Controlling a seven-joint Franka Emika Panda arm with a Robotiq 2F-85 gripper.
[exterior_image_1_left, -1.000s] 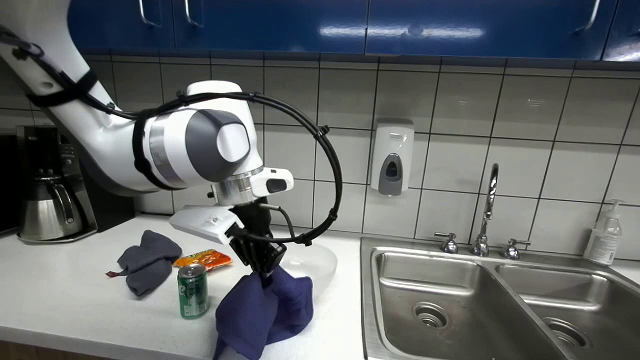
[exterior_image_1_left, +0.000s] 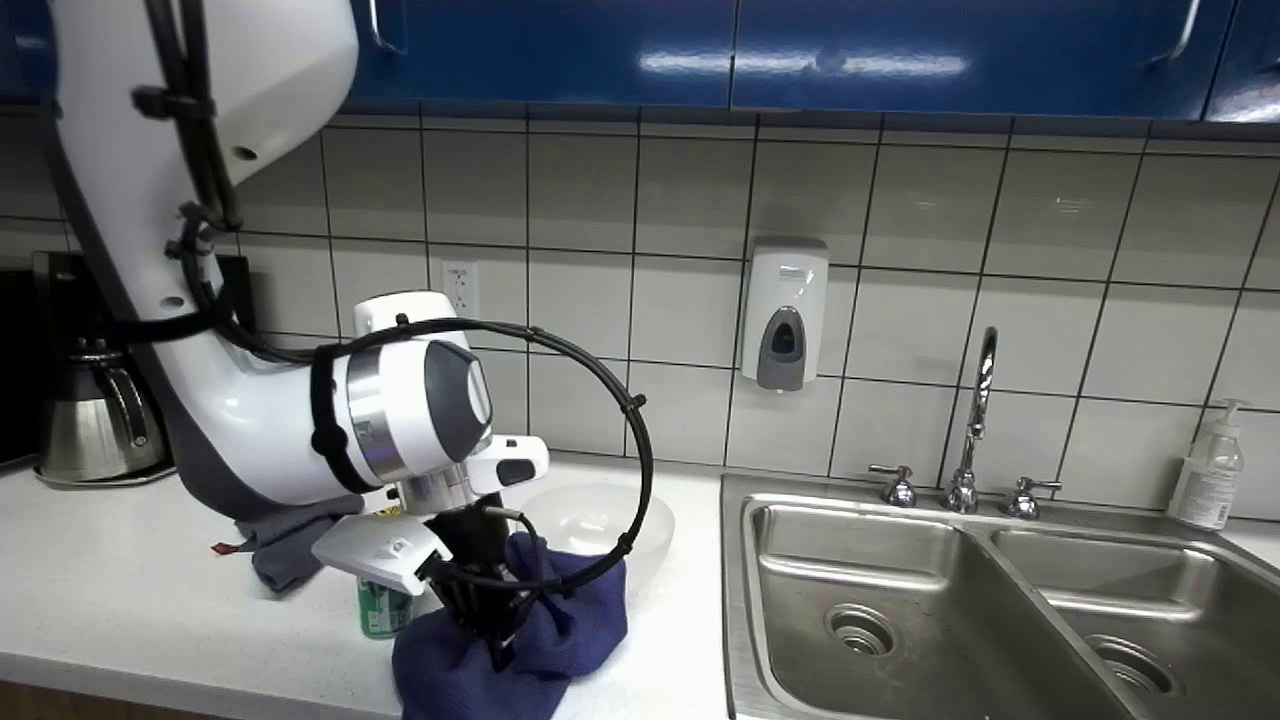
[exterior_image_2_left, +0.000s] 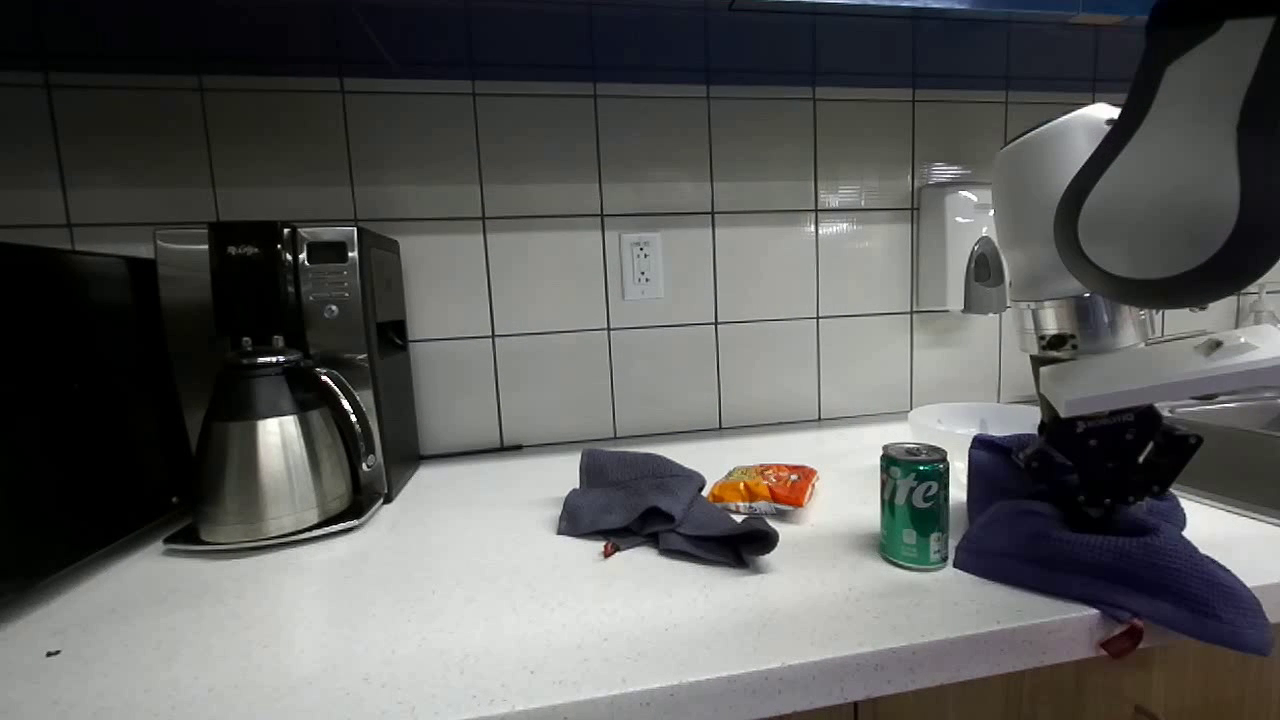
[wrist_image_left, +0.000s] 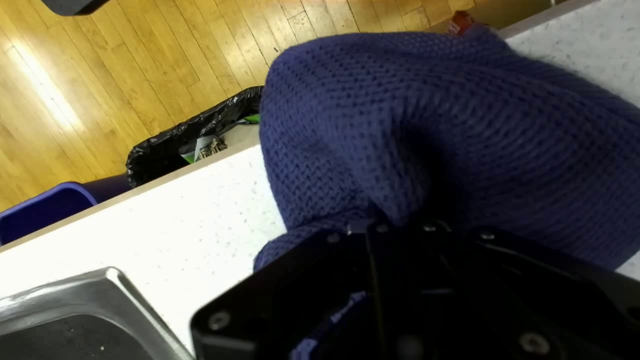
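A purple-blue knit towel (exterior_image_1_left: 576, 630) lies bunched on the white counter, part of it hanging over the front edge in exterior view 2. My gripper (exterior_image_1_left: 500, 654) points down into the cloth, its fingers shut. In the wrist view a fold of the towel (wrist_image_left: 336, 108) rises to the fingertips, and the gripper is closed on it; the exact pinch is dark and partly hidden. A red tag (exterior_image_2_left: 1122, 638) shows at the towel's hanging edge.
Close beside the towel stands a green Sprite can (exterior_image_2_left: 914, 510). A white bowl (exterior_image_1_left: 648, 528) sits behind. Farther left are an orange snack packet (exterior_image_2_left: 768, 486), a grey cloth (exterior_image_2_left: 648, 498) and a coffee maker (exterior_image_2_left: 390, 360). The steel sink (exterior_image_1_left: 744, 600) is to the right.
My arm has come down and slightly left, with the gripper now low in the towel. The raised part of the cloth has sunk and spread on the counter toward the front left.
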